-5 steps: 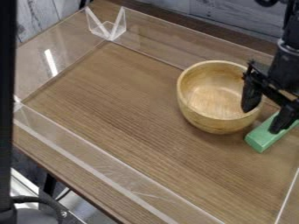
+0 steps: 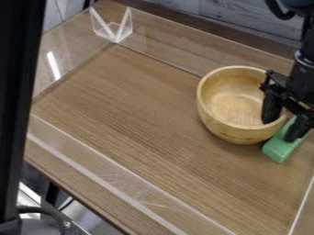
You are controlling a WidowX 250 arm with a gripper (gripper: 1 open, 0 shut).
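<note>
A round wooden bowl (image 2: pixel 221 110) sits on the wooden table at the right of centre. A green rectangular block (image 2: pixel 284 143) lies against the bowl's front right. The black gripper (image 2: pixel 285 114) is over the bowl's right rim and the green block, its fingers angled down. Its fingertips partly hide the block, and I cannot tell whether they touch it or how far apart they are.
The table's middle and left (image 2: pixel 117 110) are clear. A clear bracket (image 2: pixel 110 27) stands at the back left. A dark frame runs along the left edge, and a grey wooden wall is behind.
The bowl has shifted a little to the right, toward the green block. The gripper has moved slightly right and now covers more of the block's upper end.
</note>
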